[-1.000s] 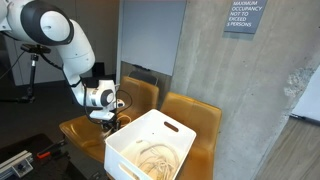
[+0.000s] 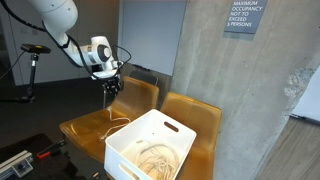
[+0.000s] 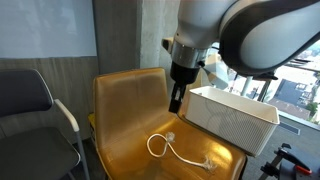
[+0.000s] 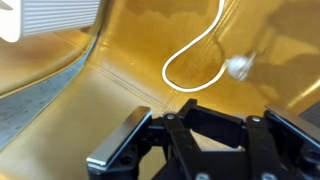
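A white cable (image 3: 160, 150) lies curved across the brown chair seat (image 3: 130, 155). In the wrist view, the cable (image 4: 178, 84) forms a loop beside a blurred pale end piece (image 4: 238, 66). My gripper (image 3: 175, 102) hangs above the seat, clear of the cable. It is shut, and nothing shows between its fingers. To the right of the seat stands a white open box (image 2: 126, 159) with a coil of pale cord or rope (image 2: 156, 158) inside.
A second brown chair (image 2: 190, 112) stands behind the box. In exterior view 2, a black chair (image 3: 42, 135) is at the left. The upright backrest (image 3: 130, 100) rises close behind my gripper.
My arm has risen from low over the seat and stands well above it. The box and its contents look unmoved.
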